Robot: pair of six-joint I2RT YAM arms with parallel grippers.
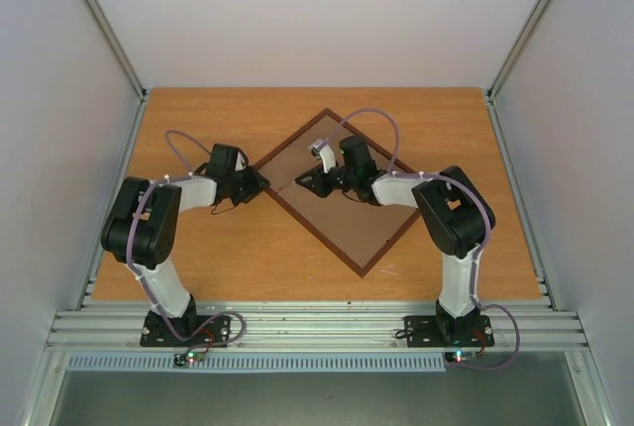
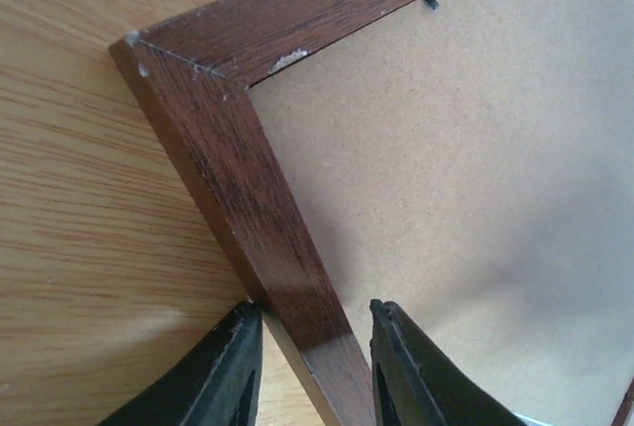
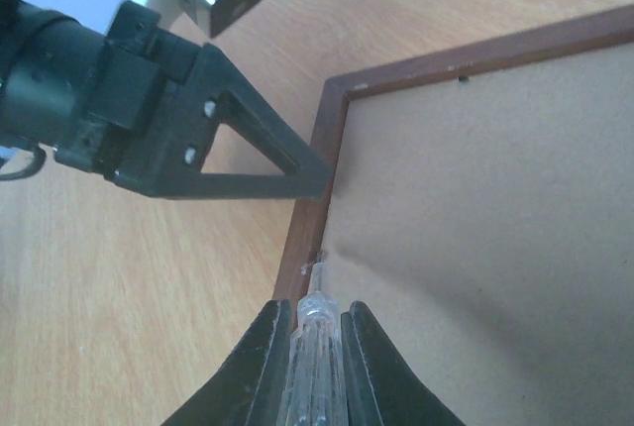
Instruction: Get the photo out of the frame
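Observation:
The picture frame [image 1: 352, 253] lies diamond-wise on the table, its light backing board [image 2: 466, 168] up, with a small dark tab [image 2: 429, 0] at one inner edge. My left gripper [image 1: 260, 184] is at the frame's left corner; its fingers are part open, low over the wooden rim [image 2: 258, 198]. My right gripper [image 1: 301, 182] is shut on a clear, slim tool [image 3: 318, 357], whose thin tip points down at the board's edge beside the rim near the left gripper.
Bare wooden table [image 1: 178, 258] surrounds the frame. Walls close off the back and both sides. The two grippers are close together over the frame's left part.

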